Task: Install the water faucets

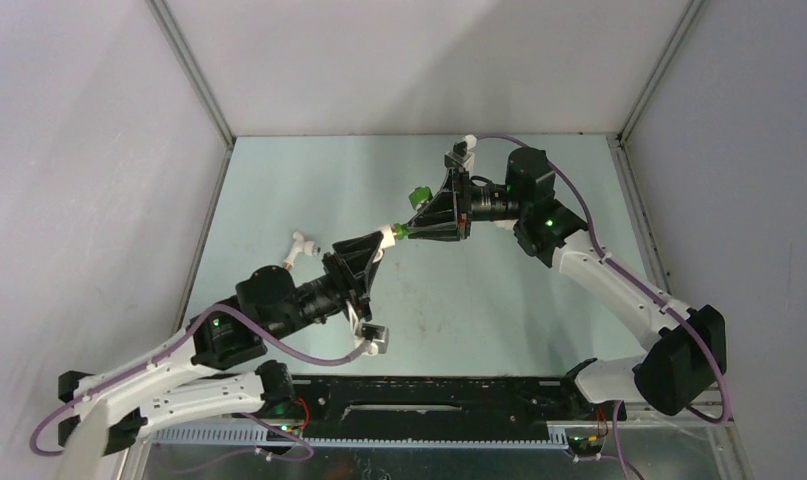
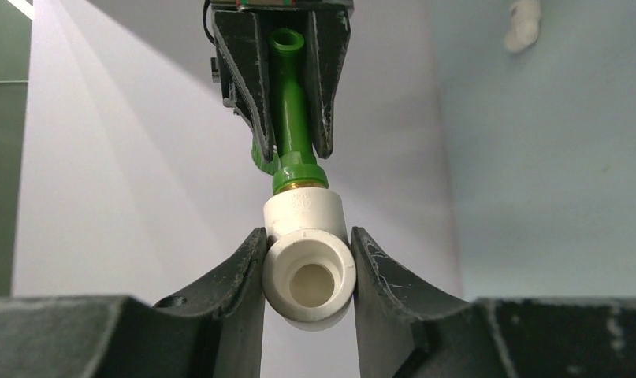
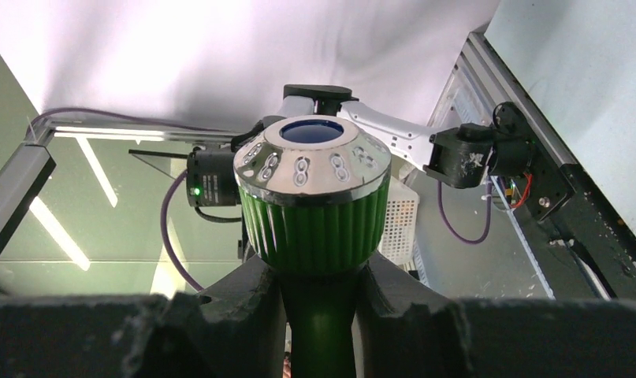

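Note:
Both arms meet above the table's middle. My left gripper is shut on a white pipe fitting [image 2: 303,213], whose round open end faces the left wrist camera. A green faucet [image 2: 291,118] is held by my right gripper [image 1: 416,232], shut around its body. The faucet's end meets the fitting's mouth, and a thin brass ring shows at the joint; how deep it sits cannot be told. In the right wrist view the faucet's ribbed green knob with a silver cap [image 3: 313,153] stands above the fingers [image 3: 405,303].
Another white pipe piece [image 1: 301,247] lies on the table [image 1: 459,320], left of the held parts and close to my left arm. The table's front and right areas are clear. Walls [image 1: 739,150] bound the sides and back.

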